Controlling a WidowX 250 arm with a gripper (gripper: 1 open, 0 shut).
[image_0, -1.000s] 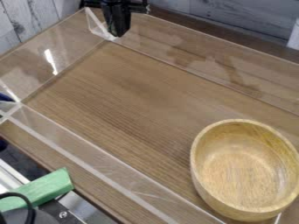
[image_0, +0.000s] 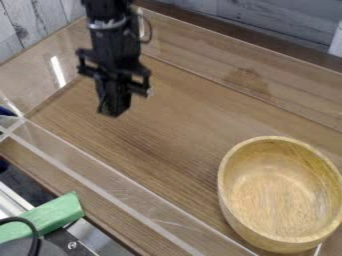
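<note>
The dark robot arm reaches down from the top edge on the left half of the camera view, slightly blurred, with my gripper (image_0: 112, 100) at its lower end over the bare wooden tray floor (image_0: 167, 150). The gripper looks narrow and shut, with nothing visible between its fingers. A round, pale wooden bowl (image_0: 278, 225) fills the lower right. A green block (image_0: 38, 221) lies at the bottom left, outside the wooden floor, apart from the gripper.
The middle and upper right of the wooden floor are clear. A clear edge strip runs along the left and lower left, with a black cable (image_0: 16, 220) near the green block.
My gripper has come down and forward from the top back of the view to over the left-middle floor. The bowl and green block have not moved.
</note>
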